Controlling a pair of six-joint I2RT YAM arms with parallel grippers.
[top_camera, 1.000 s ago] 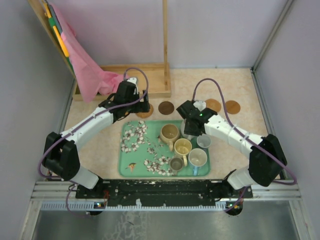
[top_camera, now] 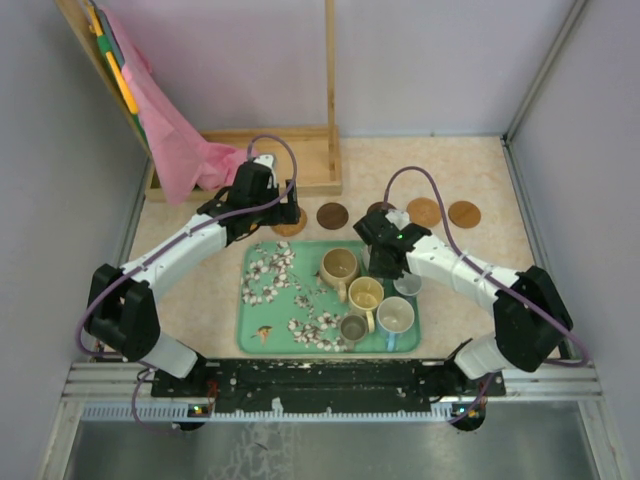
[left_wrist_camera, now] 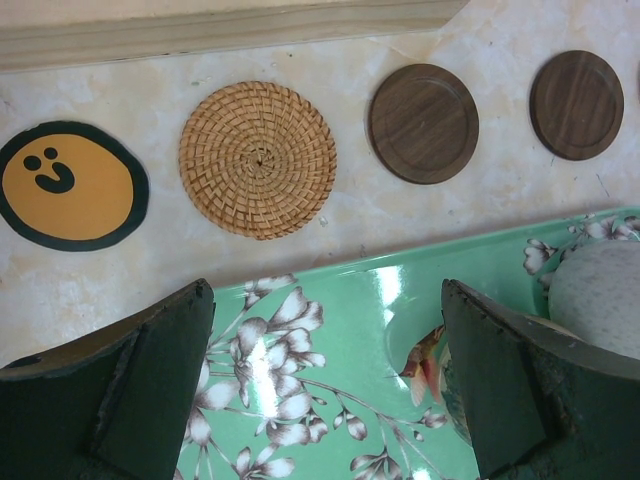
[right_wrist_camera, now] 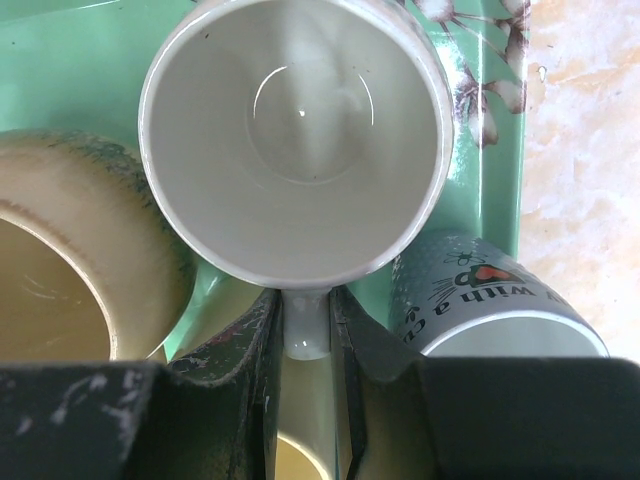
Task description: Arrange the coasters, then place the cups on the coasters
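In the right wrist view a white cup (right_wrist_camera: 295, 140) sits in the green tray, and the fingers of my right gripper stand on either side of its handle, seemingly closing on it; how firmly is unclear. My left gripper is open above the tray's back edge, nothing between its fingers. Beyond the tray lie a woven coaster (left_wrist_camera: 258, 160), dark wooden coasters (left_wrist_camera: 423, 123) and an orange coaster (left_wrist_camera: 70, 185).
The tray (top_camera: 260, 325) holds several other cups, crowded around the white one, including a tan mug (right_wrist_camera: 45, 280) and a printed cup (right_wrist_camera: 470, 295). A wooden rack (top_camera: 310, 185) stands at the back.
The right arm has shifted slightly toward the front of the table over the last second. The left arm has stayed in place.
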